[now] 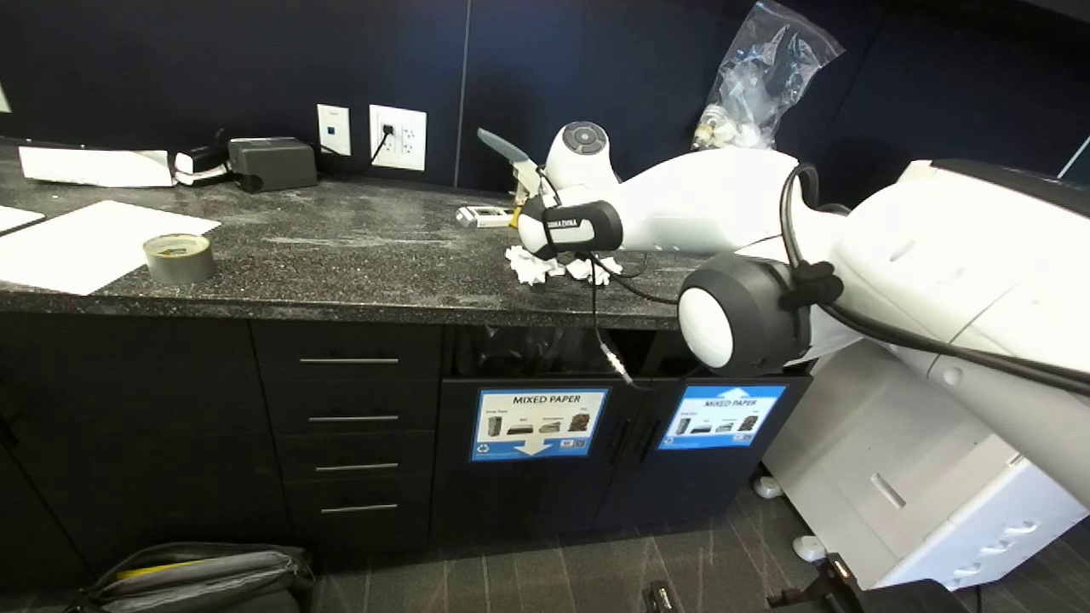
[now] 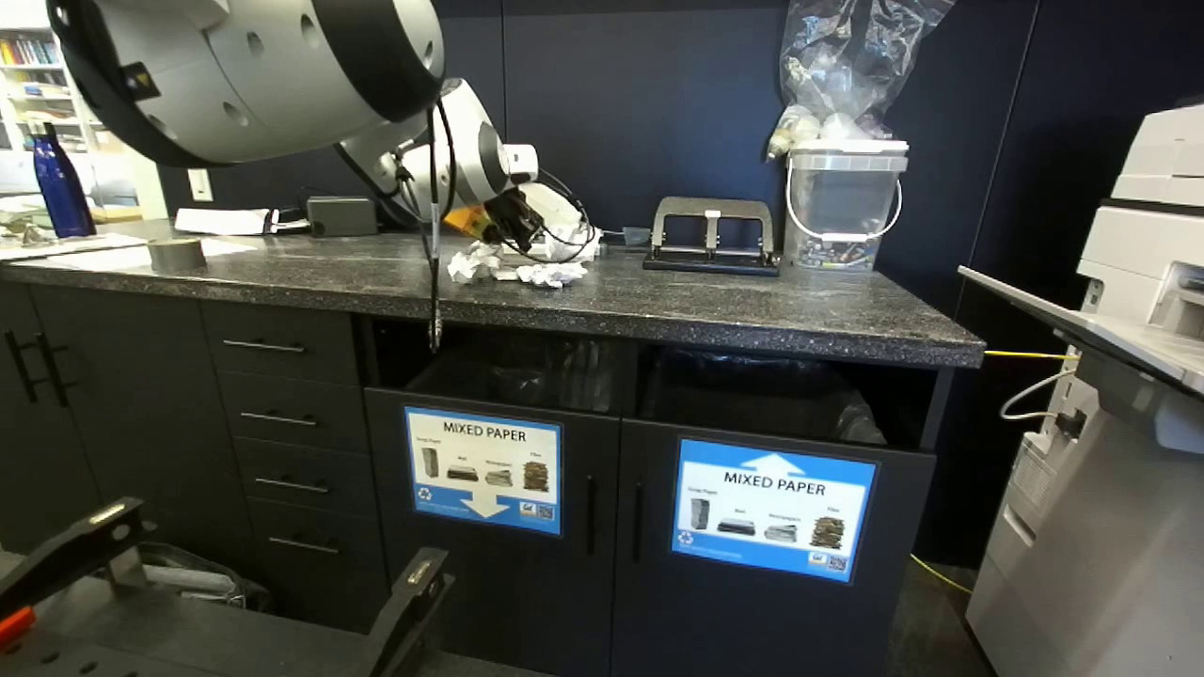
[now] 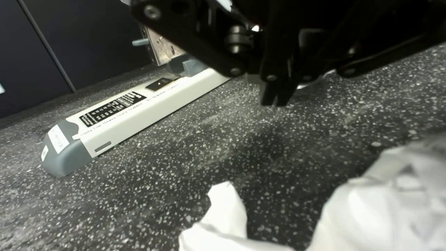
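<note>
In the wrist view my gripper is shut, its fingertips together low over the speckled counter, with nothing visible between them. Crumpled white paper [image 3: 384, 205] fills the lower right of that view, and a smaller paper piece [image 3: 225, 213] pokes up at bottom centre. Only a thin white sliver shows behind the fingers; what it belongs to I cannot tell. Exterior view 2 has two paper clumps, a left one [image 2: 474, 261] and a right one [image 2: 550, 273], on the counter below the hand. A cream and grey heavy-duty stapler [image 3: 125, 111] lies left of the fingers.
A black hole punch [image 2: 711, 237] and a clear bucket [image 2: 844, 203] stand to the right. Tape [image 1: 180, 260] and white sheets [image 1: 102, 240] lie on the left. Bins with mixed paper signs [image 2: 485, 468] sit beneath the counter. Cables hang from the arm.
</note>
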